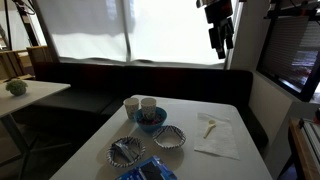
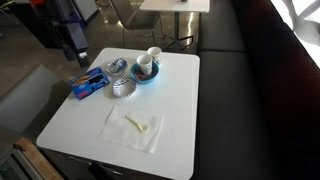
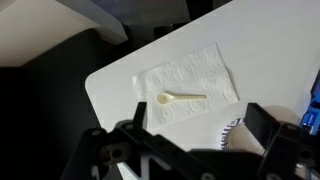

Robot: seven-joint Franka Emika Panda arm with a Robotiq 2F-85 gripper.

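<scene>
High above the table's right side hangs my gripper (image 1: 223, 53), touching none of the things below. Its two fingers stand wide apart in the wrist view, with only a view of the table between them. Beneath it, a pale spoon (image 3: 181, 97) lies on a white paper towel (image 3: 205, 66). A blue bowl (image 2: 144, 75) holds a white cup (image 2: 146, 63), and a second white cup (image 1: 131, 103) stands beside it. Near the bowl is an empty striped paper bowl (image 2: 124, 89). Another striped bowl (image 1: 126, 152) has some dark and bluish items in it.
A blue package (image 2: 90, 82) lies by the striped bowls at the table edge. Dark bench seating (image 2: 230, 100) borders the white table (image 2: 180, 115). The tabletop around the towel is mostly free.
</scene>
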